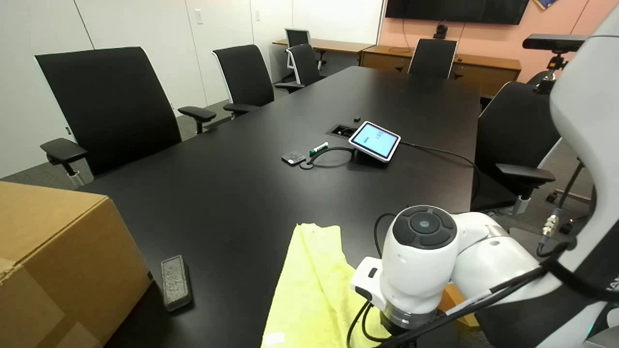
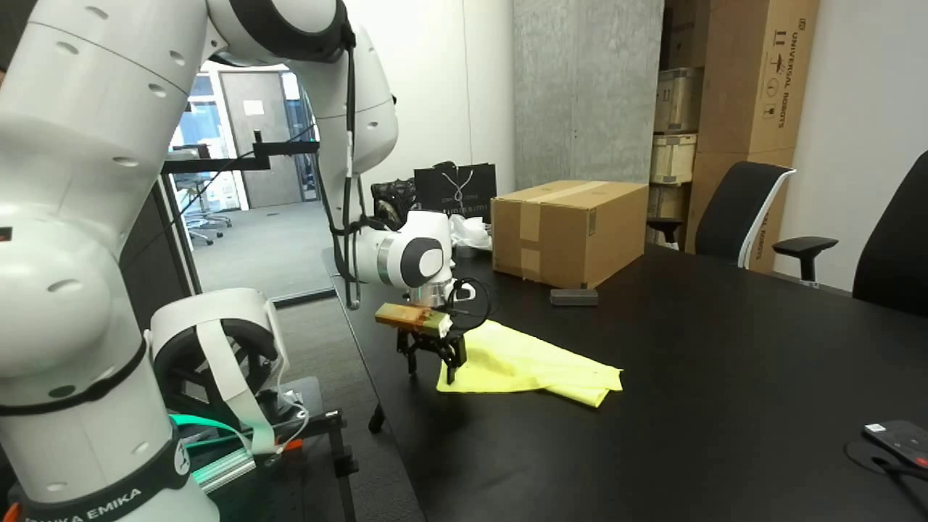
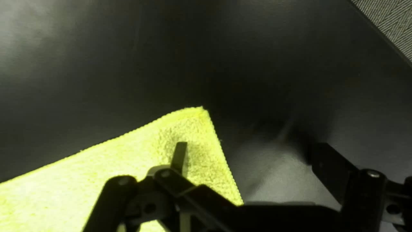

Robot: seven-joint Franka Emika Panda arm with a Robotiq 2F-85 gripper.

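Note:
A yellow cloth [image 2: 522,362], loosely folded, lies on the black table [image 2: 696,391]. Its corner and stitched edge show up close in the wrist view, where the cloth [image 3: 116,158] fills the lower left. My gripper [image 2: 431,373] points down at the cloth's near end, fingers spread apart with nothing between them. In the wrist view one finger [image 3: 179,156] stands over the cloth's corner, and the other finger [image 3: 332,170] is over bare table to the right. Whether the fingertips touch the cloth I cannot tell.
A cardboard box [image 2: 565,230] stands at the table's end, with a dark eraser-like block [image 1: 175,282] beside it. A tablet [image 1: 375,141], a green marker [image 1: 319,148] and cables lie farther along. The table edge [image 3: 382,33] is close.

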